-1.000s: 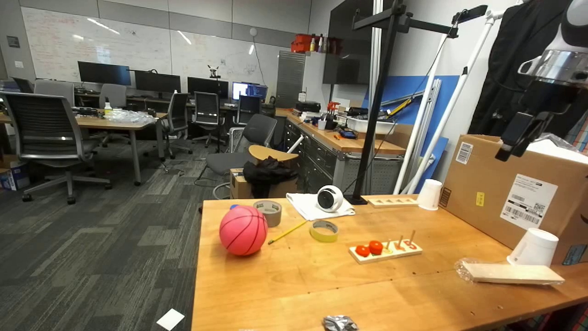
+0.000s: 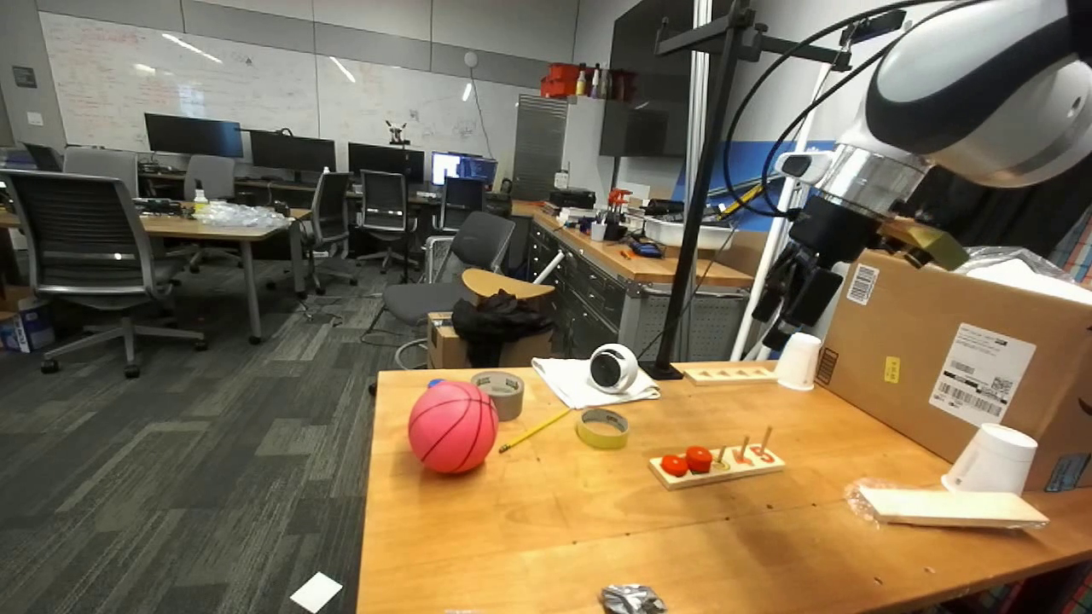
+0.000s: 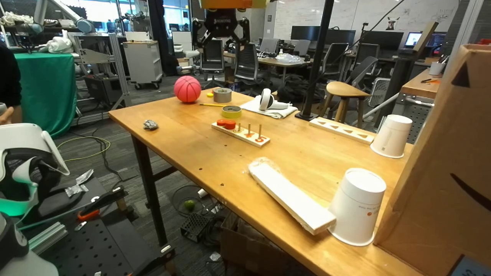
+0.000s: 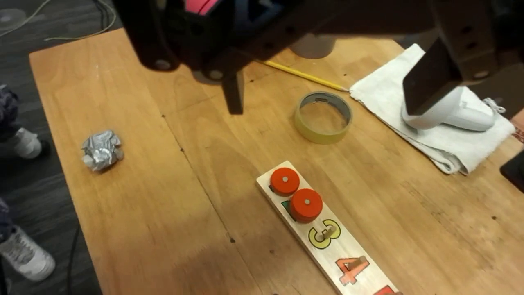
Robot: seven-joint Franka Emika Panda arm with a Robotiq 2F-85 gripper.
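Observation:
High above the table, my gripper stands open with nothing between its fingers. Its dark fingers reach across the upper part of the wrist view, spread wide. Below lies a wooden number board with upright pegs. Red discs sit over its first two positions; the pegs at 3, 4 and 5 are bare. A pink ball rests at the table's left side. A yellow tape roll and a pencil lie flat beyond the board.
Grey tape, a white cloth with a white headset-like device, and crumpled foil are on the table. Two upturned cups, a wrapped plank and a large box occupy the right. A black pole rises behind.
In exterior view 1 my arm has swung left and reached further out, from above the big box to above the farther white cup area. The table objects look unmoved.

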